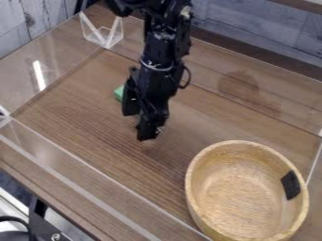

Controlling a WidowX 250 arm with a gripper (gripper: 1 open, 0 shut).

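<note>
My black gripper (141, 120) is low over the middle of the wooden table, its fingers open and pointing down. A small green object (120, 93) lies just behind and left of it, partly hidden by the arm. Whether anything sits between the fingers is hard to make out.
A large round tan container (246, 215) with a small black object inside against its right rim stands at the front right. A clear plastic stand (101, 30) is at the back left. The table (75, 132) is bare at the left and right of the gripper.
</note>
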